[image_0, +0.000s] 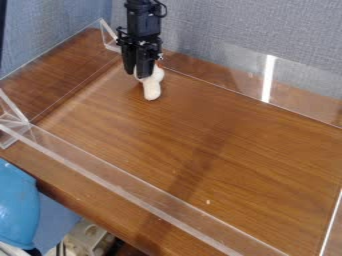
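Observation:
My black gripper (139, 62) hangs at the back left of the wooden tray, over a white, elongated object (151, 88) lying on the floor of the tray. The fingers reach down at the upper end of the white object, partly covering it. Whether they grip it or only stand beside it, I cannot tell.
Clear plastic walls (201, 223) edge the wooden surface (227, 150), whose middle and right are bare. A grey textured wall stands behind. A blue object (16, 205) sits outside the tray at the lower left.

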